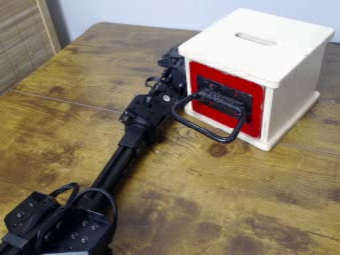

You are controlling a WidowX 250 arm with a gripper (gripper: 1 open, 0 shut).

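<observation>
A white wooden box (pixel 299 90) with a slot in its top stands at the back right of the table. Its front has a red panel (pixel 248 130) with dark hardware on it and a black loop handle (pixel 213 134) hanging out in front. My black arm (pixel 122 159) reaches from the lower left to the box's left front, where the gripper (pixel 173 78) sits close beside the panel. Its fingers are too dark and hidden to tell how they stand, or whether they touch the box.
The wooden table (pixel 226 209) is clear to the front and right of the box and to the left of the arm. A pale wall (pixel 133 15) stands behind, and a wooden slatted panel (pixel 20 50) is at the far left.
</observation>
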